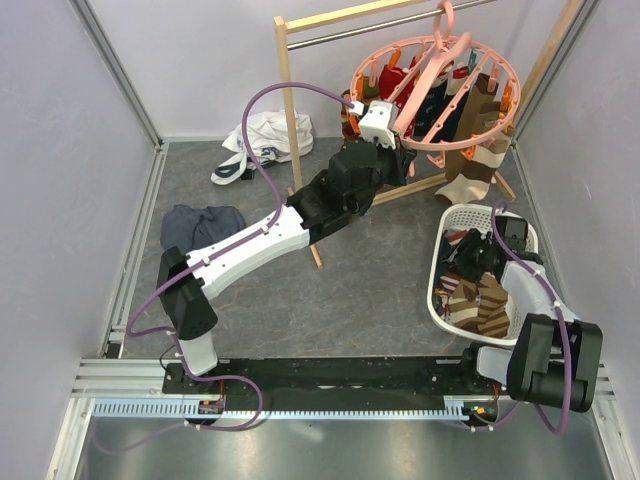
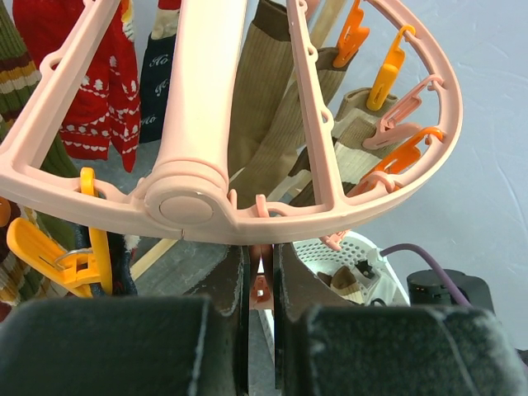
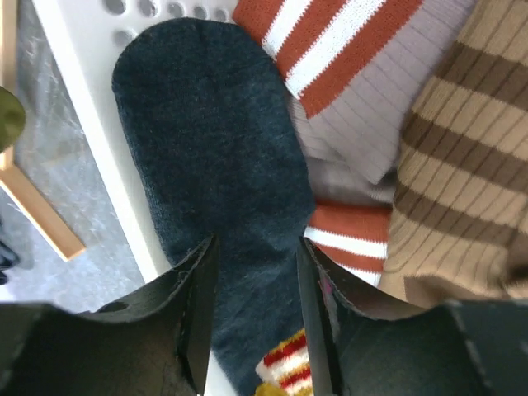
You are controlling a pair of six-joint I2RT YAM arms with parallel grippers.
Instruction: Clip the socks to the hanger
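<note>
The round pink hanger (image 1: 431, 145) hangs from a metal rod, with socks clipped around its ring. At the ring's near edge, my left gripper is shut on a pink clip (image 2: 261, 289) hanging from the rim. No sock shows in that clip. Inside the white basket (image 1: 437, 235), my right gripper points down at the socks with its fingers apart. A dark navy sock (image 3: 214, 124) lies along the basket wall beneath it; whether the fingertips touch it, I cannot tell. Nearby lie a brown-striped sock (image 3: 470, 140) and a red-and-white striped sock (image 3: 351, 235).
An orange clip (image 2: 78, 268) sits left of my left gripper. Wooden stand legs (image 1: 297, 130) frame the hanger. A white cloth (image 1: 270, 140) and a dark cloth (image 1: 200, 227) lie on the grey floor, which is clear in the middle.
</note>
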